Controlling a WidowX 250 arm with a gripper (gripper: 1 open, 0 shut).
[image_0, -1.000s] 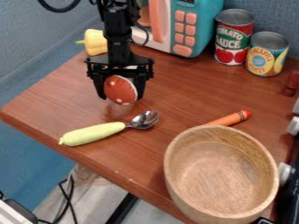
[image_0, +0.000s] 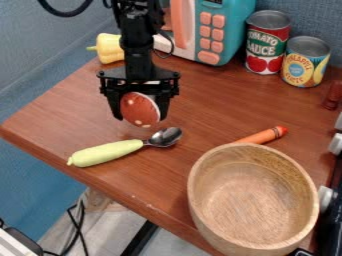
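Note:
The black gripper (image_0: 139, 98) hangs over the left-middle of the wooden table, shut on a red round object (image_0: 139, 109) with a pale patch, held between its fingers. Just below it lies a spoon (image_0: 164, 137) with a pale yellow-green handle (image_0: 104, 153). An orange crayon-like stick (image_0: 261, 135) rests to the right, above a large wooden bowl (image_0: 254, 224) at the front right.
At the back stand a teal toy microwave (image_0: 214, 30), a tomato can (image_0: 266, 50) and a second can (image_0: 306, 65). A yellow object (image_0: 110, 47) sits at the back left. The table's middle is mostly clear.
The gripper and the red object have shifted slightly, the object now a little right and lower than about a second ago. Everything else looks unchanged.

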